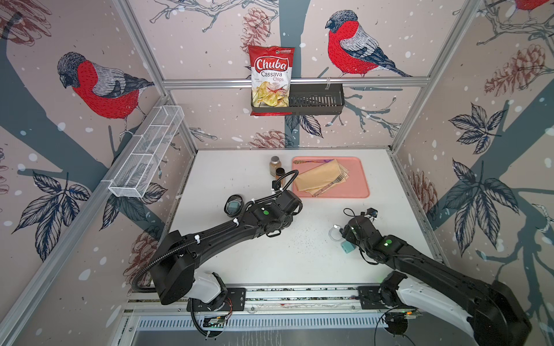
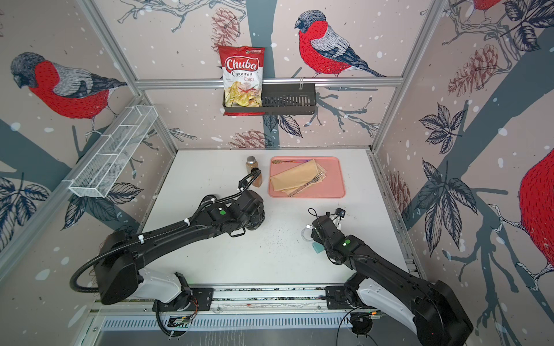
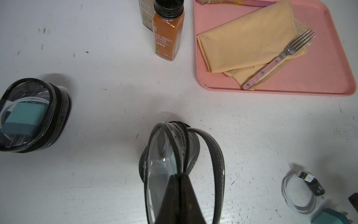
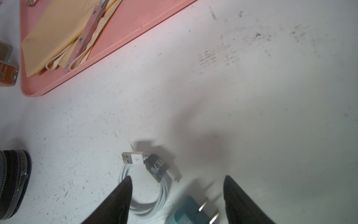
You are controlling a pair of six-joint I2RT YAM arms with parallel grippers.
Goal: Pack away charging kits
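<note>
In the left wrist view, my left gripper is shut on the edge of a clear pouch [image 3: 154,175] with black zip bands, its strap-like loop [image 3: 218,164] standing out on the right. My right gripper is open over a teal charger plug [image 4: 186,212] whose prongs face right; nothing is between its fingers. Just left of the plug lies a coiled white cable [image 4: 163,196] with a USB end and a dark tag. A second clear pouch [image 3: 61,119], with a teal charger and white cable inside, sits at the table's left.
A pink tray [image 1: 357,187] at the back holds a folded yellow napkin [image 1: 317,176], a fork and another utensil. Two spice bottles [image 3: 168,35] stand left of it. The right side of the table is bare. A chips bag [image 1: 271,80] sits in the wall shelf.
</note>
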